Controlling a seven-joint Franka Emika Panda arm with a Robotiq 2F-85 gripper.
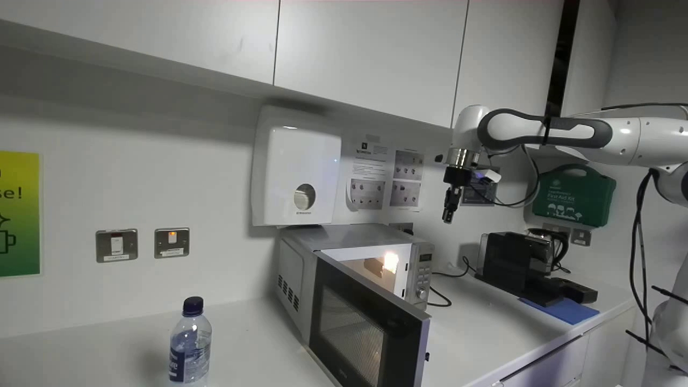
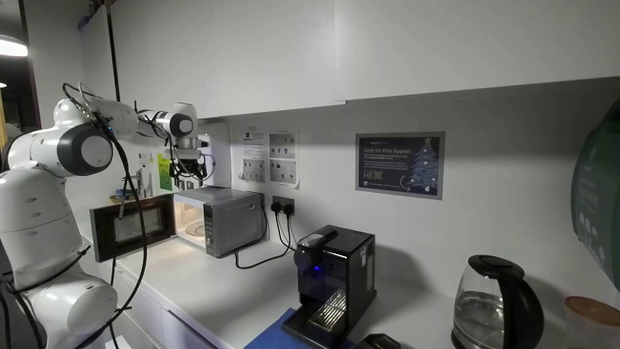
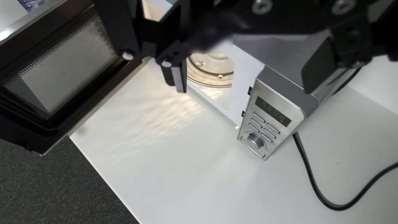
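Observation:
A grey microwave stands on the counter with its door swung wide. Its inside is lit, and a glass turntable shows there. In the wrist view, the control panel has a lit display. My gripper hangs in the air, fingers down, higher than the microwave. From the wrist camera its two fingers are far apart, so it is open, and nothing shows between them. A clear water bottle with a dark blue cap stands upright left of the microwave, away from the gripper.
A black coffee machine and a glass kettle stand on the counter beyond the microwave, by a blue mat. Black power cables trail behind. Cupboards overhang the worktop. Bare counter lies before the microwave.

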